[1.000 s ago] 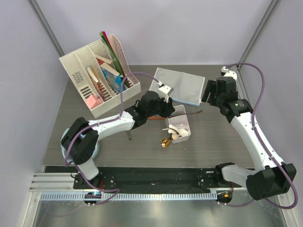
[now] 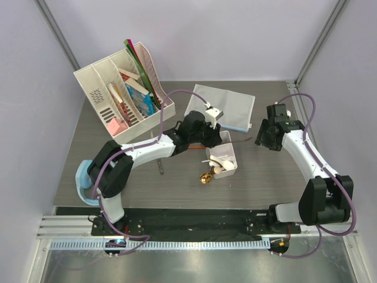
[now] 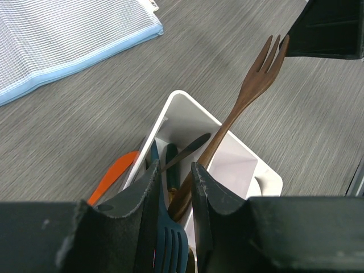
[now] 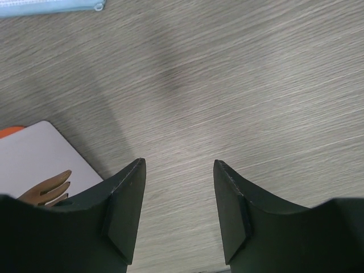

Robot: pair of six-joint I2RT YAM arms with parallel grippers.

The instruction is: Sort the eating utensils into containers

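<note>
My left gripper (image 2: 212,135) is over the white divided container (image 2: 224,152), its fingers low around utensils; whether they grip anything is unclear. In the left wrist view a wooden fork (image 3: 250,85) leans out over the container's rim, beside a blue fork (image 3: 170,244) and dark utensils in the compartments. An orange utensil (image 3: 114,176) lies outside, along the container. My right gripper hangs open over bare table right of the container, nothing between its fingers. A gold utensil (image 2: 206,177) sits at the container's front left.
A mesh pouch (image 2: 221,100) lies behind the container. A large white organizer (image 2: 85,82) with boxes stands back left, a blue object (image 2: 84,177) front left. Another long utensil (image 2: 160,167) lies left of the container. The right of the table is clear.
My right arm has drawn back and shifted over the right side of the table. The left gripper moved slightly right and has since held nearly still over the container.
</note>
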